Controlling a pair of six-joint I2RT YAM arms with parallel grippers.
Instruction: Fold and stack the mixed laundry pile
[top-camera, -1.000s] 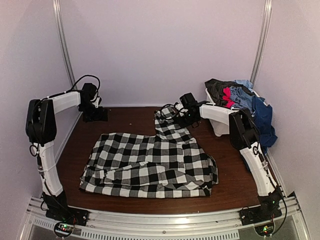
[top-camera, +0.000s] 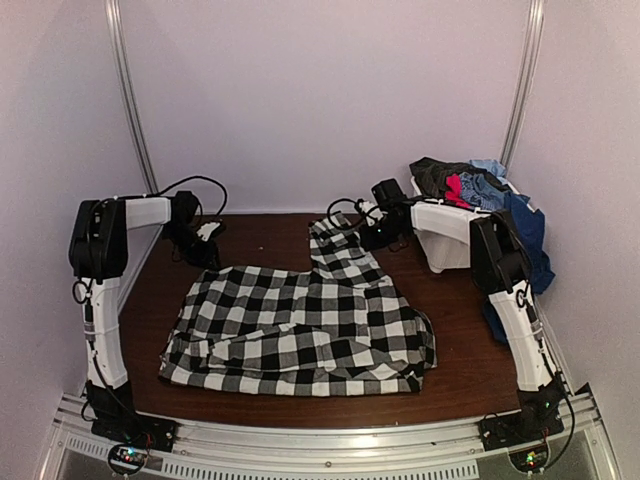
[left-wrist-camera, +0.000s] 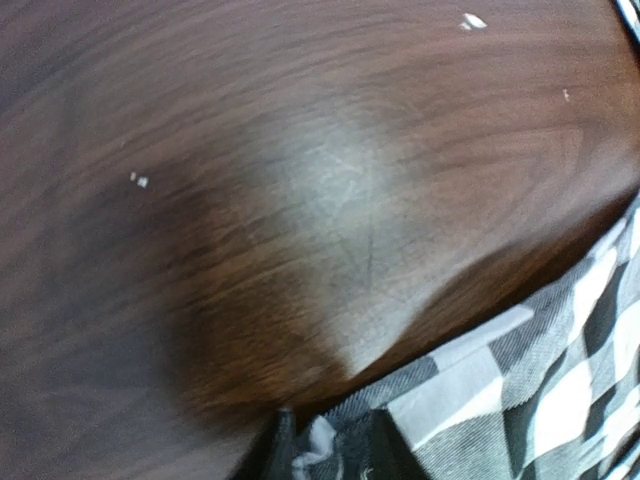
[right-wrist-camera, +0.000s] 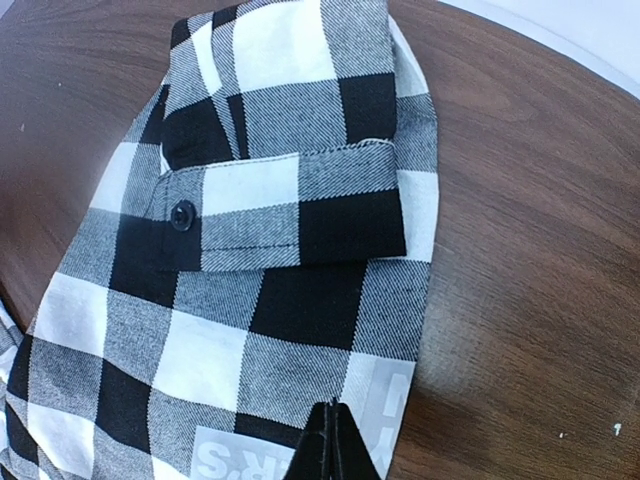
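Note:
A black-and-white checked shirt (top-camera: 270, 310) covers much of the table, with one sleeve (top-camera: 345, 258) stretched toward the back. My left gripper is down at the shirt's far-left corner. Its blurred fingers stand close together with a bunched bit of cloth (left-wrist-camera: 318, 440) between them; whether they grip it firmly does not show. Over the sleeve, near its right edge, my right gripper is shut with nothing between its fingers. The buttoned cuff (right-wrist-camera: 250, 215) lies folded back on the sleeve ahead of it.
A white basket (top-camera: 443, 252) heaped with mixed clothes (top-camera: 460, 182) stands at the back right, close behind the right arm. Blue cloth (top-camera: 530, 245) hangs over its side. Bare table (top-camera: 262, 238) shows between the two grippers at the back.
The left gripper has come down and toward the front to the shirt's corner. The right gripper has shifted slightly, staying shut. The shirt lies mostly the same.

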